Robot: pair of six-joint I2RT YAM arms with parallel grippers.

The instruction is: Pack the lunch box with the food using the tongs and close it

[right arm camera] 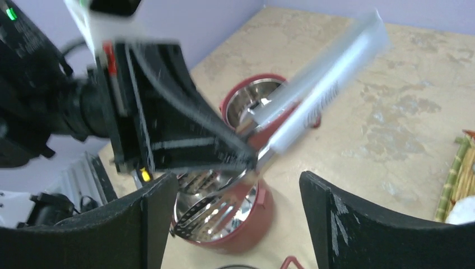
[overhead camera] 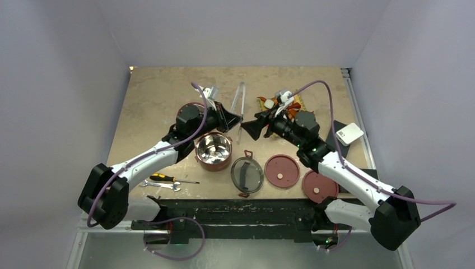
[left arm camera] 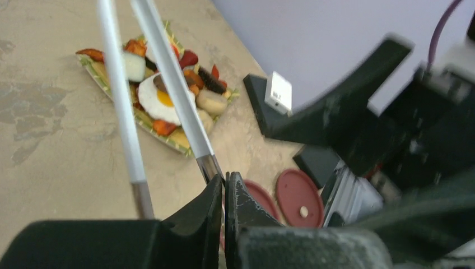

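My left gripper (overhead camera: 234, 120) is shut at the tongs (left arm camera: 190, 120), whose metal part runs down to its fingertips in the left wrist view; whether it grips them is unclear. My right gripper (overhead camera: 251, 126) stands just beside them, fingers apart with nothing seen between. The food tray (left arm camera: 157, 95) with egg, vegetables and other pieces lies behind the right arm. A steel-lined red pot (overhead camera: 213, 148) stands below the left arm; a second pot (right arm camera: 252, 92) is partly hidden behind it.
A glass lid (overhead camera: 247, 174) and two red lids (overhead camera: 282, 171) lie at the front. A screwdriver (overhead camera: 162, 177) and a wrench lie front left, dark blocks at right. The back left table is clear.
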